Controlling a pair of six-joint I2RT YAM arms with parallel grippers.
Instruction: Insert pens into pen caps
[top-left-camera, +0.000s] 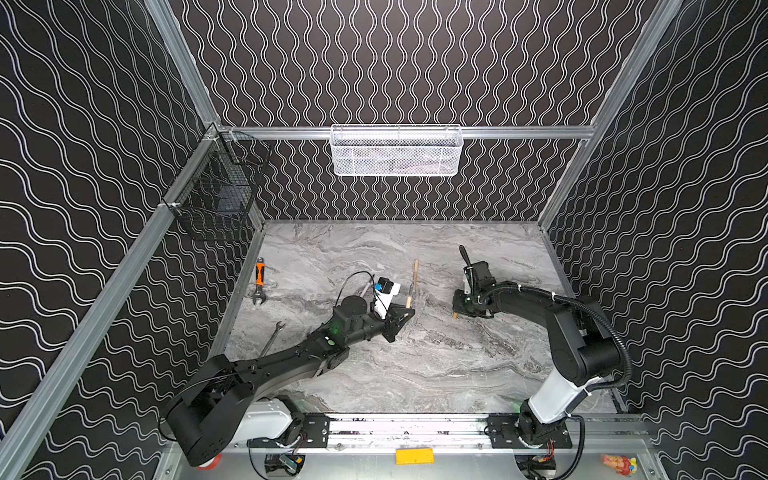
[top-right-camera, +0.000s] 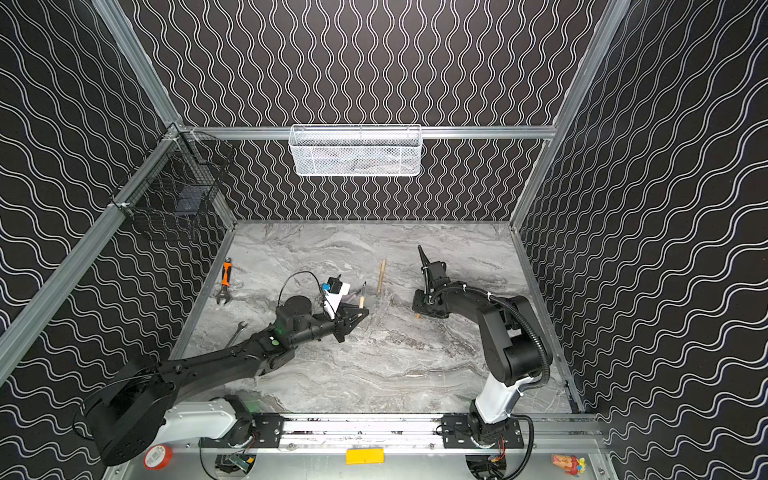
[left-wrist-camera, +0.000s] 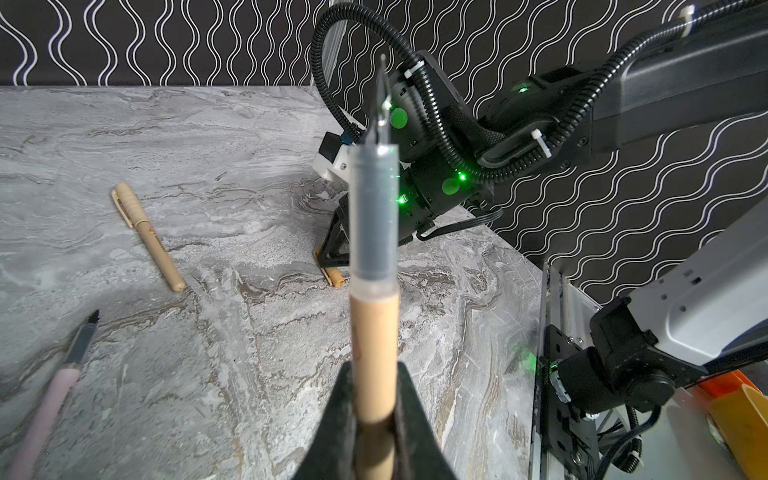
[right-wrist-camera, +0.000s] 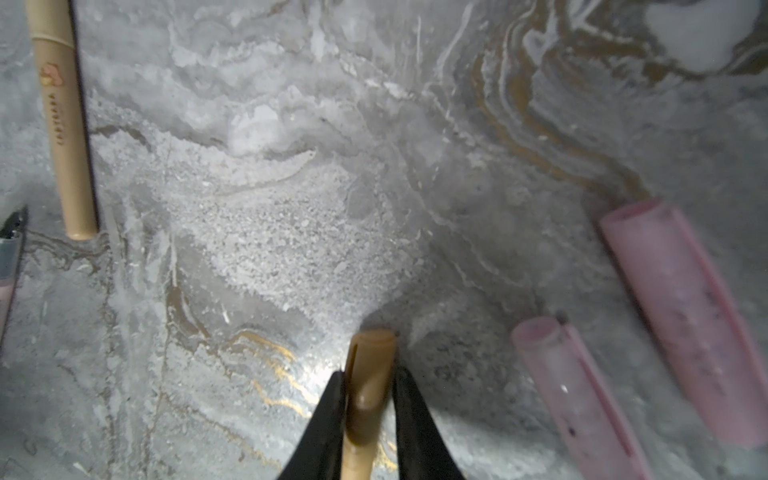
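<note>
My left gripper is shut on a tan pen, which stands upright with its dark tip pointing up in the left wrist view. My right gripper is low over the table, its fingers on either side of a tan pen cap. Whether they press on the cap is unclear. The cap lies on the table with its round end visible. Two pink caps lie to its right in the right wrist view. An uncapped pink pen rests at lower left in the left wrist view.
A capped tan pen lies on the table between the arms, farther back. An orange-handled wrench and a grey wrench are at the left. White and black baskets hang on the walls. The table's front middle is clear.
</note>
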